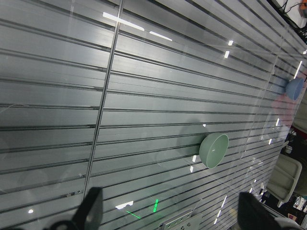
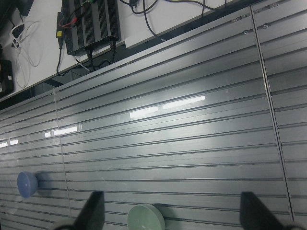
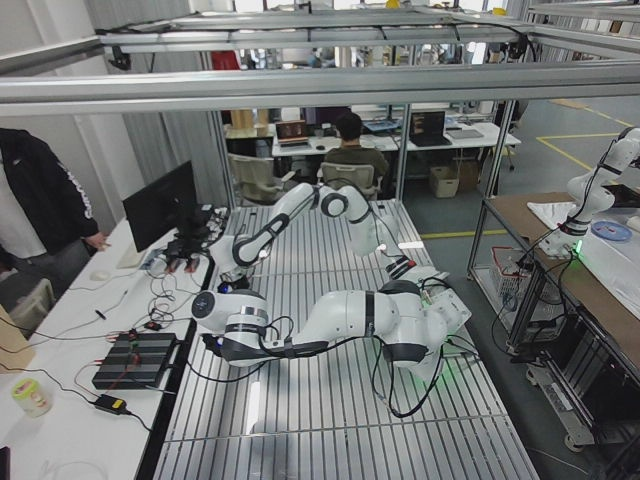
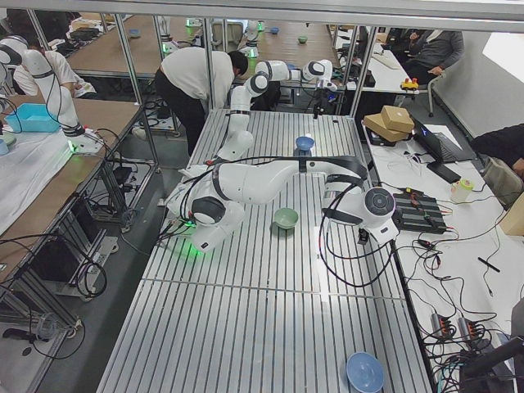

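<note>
A green bowl [image 4: 286, 219] stands mid-table, also seen in the left wrist view [image 1: 214, 150] and the right wrist view [image 2: 145, 217]. One blue bowl [image 4: 364, 372] is at the near end of the right camera view, another blue bowl [image 4: 304, 143] at the far end. Both arms reach over the slatted table. My left gripper and my right gripper each show two blurred fingertips wide apart, open, with no object held between them. In the camera left view both grippers are largely hidden by the arms.
A side desk [image 3: 90, 440] with cables, a monitor and black power units runs along the table's edge. Metal frame bars cross above. Much of the slatted surface [image 4: 229, 336] is bare.
</note>
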